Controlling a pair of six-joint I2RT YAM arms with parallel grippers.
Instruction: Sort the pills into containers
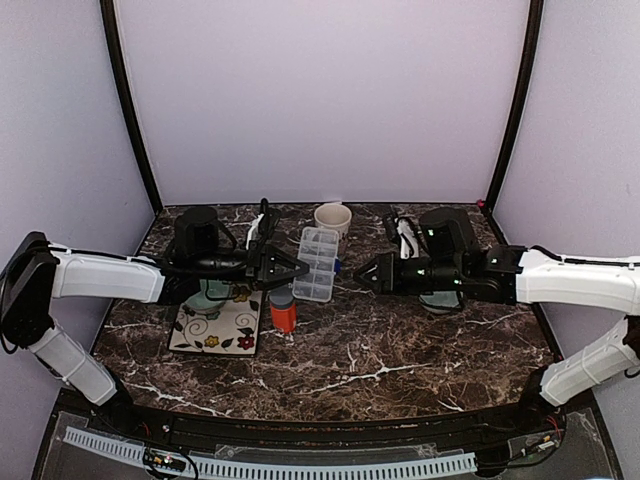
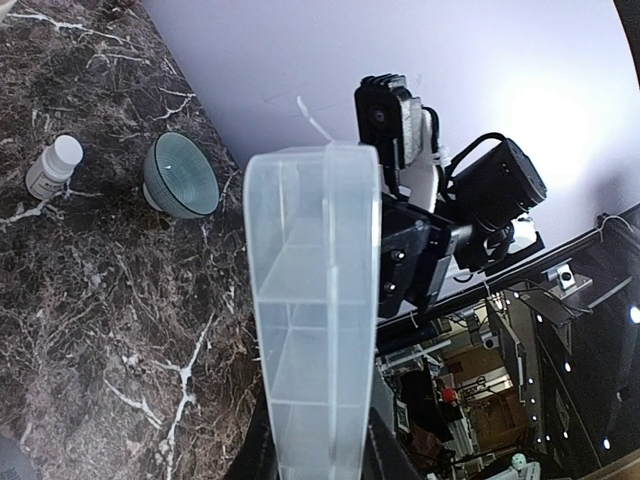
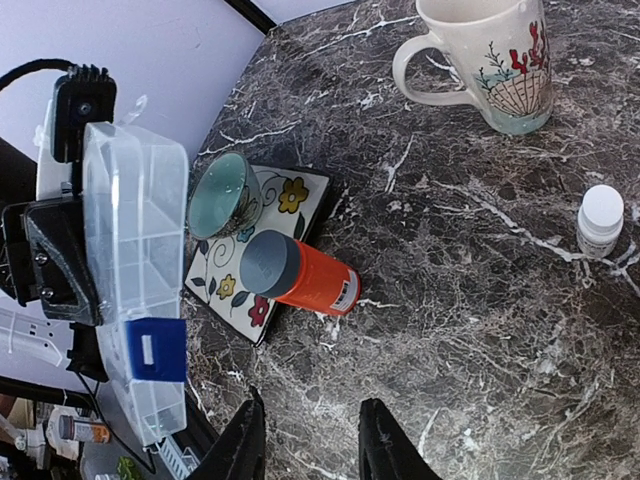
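Note:
A clear, compartmented pill organizer [image 1: 317,262] is held in the air above the table, with my left gripper [image 1: 292,272] shut on its left side. In the left wrist view the organizer [image 2: 315,290] rises edge-on from between the fingers. Its blue catch [image 3: 157,349] faces the right arm; I cannot tell whether the lid is up. My right gripper stands open, nothing between its fingers, a short gap to the right of the organizer. An orange-red bottle with a grey cap [image 3: 310,275] and a small white bottle [image 3: 600,220] stand on the table.
A mug [image 1: 333,217] stands behind the organizer. At left a teal bowl [image 3: 222,195] rests on a flowered tray [image 1: 213,342]; another teal bowl [image 2: 181,177] stands at right. The front of the marble table [image 1: 390,370] is clear.

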